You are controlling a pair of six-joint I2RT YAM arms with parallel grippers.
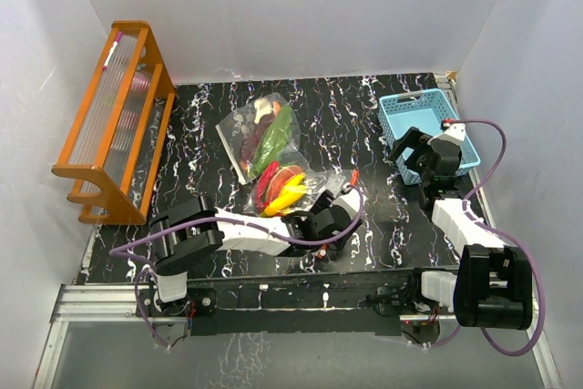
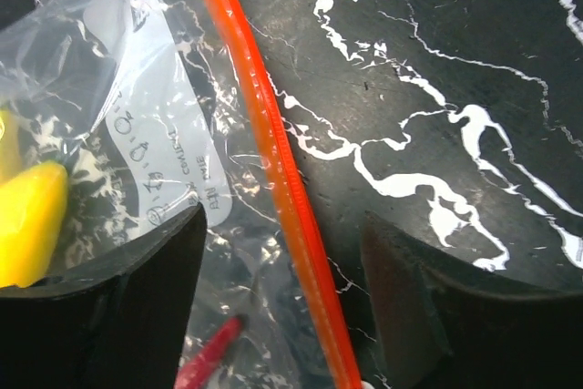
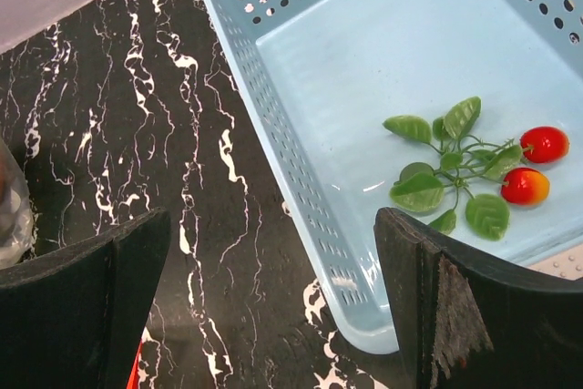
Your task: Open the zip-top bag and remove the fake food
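A clear zip bag (image 2: 164, 161) with a red-orange zipper strip (image 2: 291, 198) lies on the marble table, holding yellow and red fake food (image 2: 32, 225). My left gripper is over the strip, its fingers part open on either side of it. A second bag (image 1: 260, 134) of fake produce lies behind. My right gripper stands open at the left wall of the blue basket (image 3: 383, 52), where a sprig with leaves and small tomatoes (image 3: 533, 184) lies.
An orange wooden rack (image 1: 114, 134) stands at the left. The table (image 1: 346, 107) is bare between the rear bag and the basket.
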